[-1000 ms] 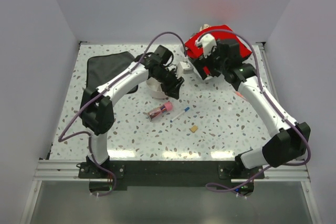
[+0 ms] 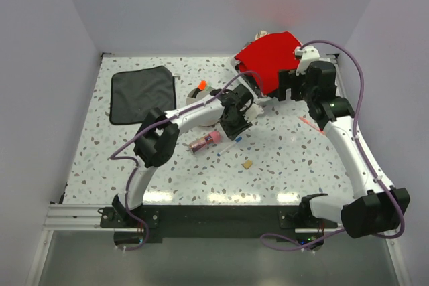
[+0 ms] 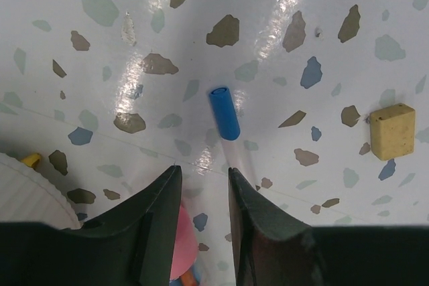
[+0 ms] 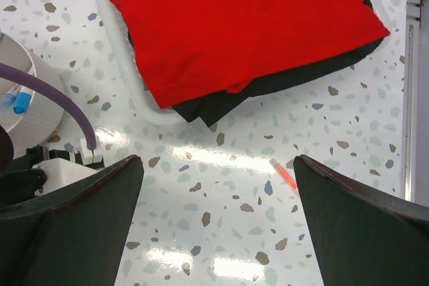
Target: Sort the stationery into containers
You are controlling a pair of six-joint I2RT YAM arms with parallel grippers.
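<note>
A blue-capped pen [image 3: 224, 113] lies on the speckled table, just beyond the fingertips of my left gripper, which is partly open with nothing seen between them. A pink item [image 2: 212, 138], a yellow block [image 3: 392, 132] and an orange pen [image 4: 283, 173] also lie on the table. A white round container [image 4: 40, 102] holds stationery, partly hidden by the left arm in the top view. My right gripper is open above the right of the table, near the orange pen, holding nothing.
A white basket [image 4: 141, 102] with red and black cloth [image 4: 241, 25] stands at the back right. A dark mat [image 2: 141, 92] lies at the back left. The front of the table is mostly clear.
My left gripper has moved right and down in the top view, toward the blue-capped pen. My right arm has swung right, toward the orange pen. The objects on the table appear unmoved.
</note>
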